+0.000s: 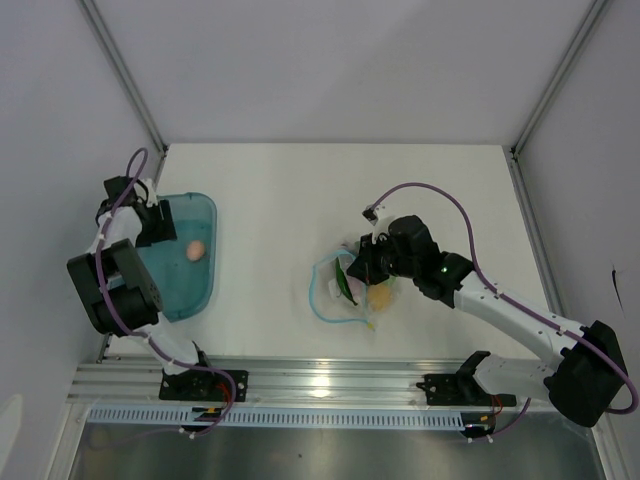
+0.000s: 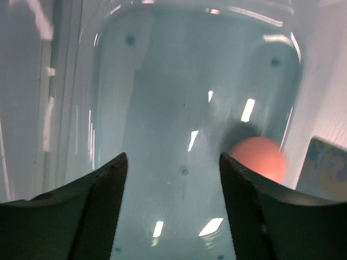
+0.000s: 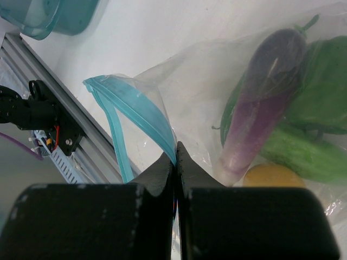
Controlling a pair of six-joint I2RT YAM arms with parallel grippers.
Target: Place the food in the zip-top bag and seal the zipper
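A clear zip bag with a blue zipper [image 3: 133, 108] lies in the middle, holding an eggplant [image 3: 257, 100], green vegetables [image 3: 320, 81] and a yellow item [image 3: 274, 177]. My right gripper is shut at the bag's blue zipper edge, a thin bit of plastic between its fingers. At the far left, my left gripper hangs open over a teal bin [image 1: 180, 300]. A pink round item [image 2: 257, 157] lies in that bin, to the right of the fingers in the left wrist view.
The white table is clear between bin and bag [image 1: 260, 230] and at the back. A metal rail [image 1: 300, 370] runs along the front edge, with walls at the sides and back.
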